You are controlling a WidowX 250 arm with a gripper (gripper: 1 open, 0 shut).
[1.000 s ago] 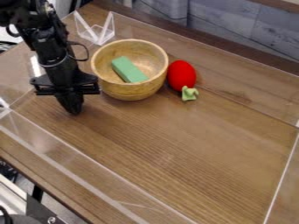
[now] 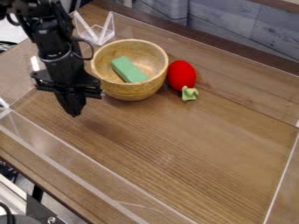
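Note:
My black gripper (image 2: 73,94) is low over the wooden table at the left, beside a wooden bowl (image 2: 149,54), its fingers pointing down and shut, with nothing visible between them. A green block (image 2: 128,69) lies inside the bowl. Right of the bowl is a red object (image 2: 181,73), with a small green piece (image 2: 190,93) at its lower edge. A small white object (image 2: 35,63) is partly hidden behind the gripper at the left.
A white wire-like item (image 2: 96,31) stands behind the arm. The table (image 2: 198,157) is bare across the front and right. A raised edge runs along the back.
The gripper has shifted slightly, tilting and rising a little near the bowl's left side. The bowl, block and red object look unmoved.

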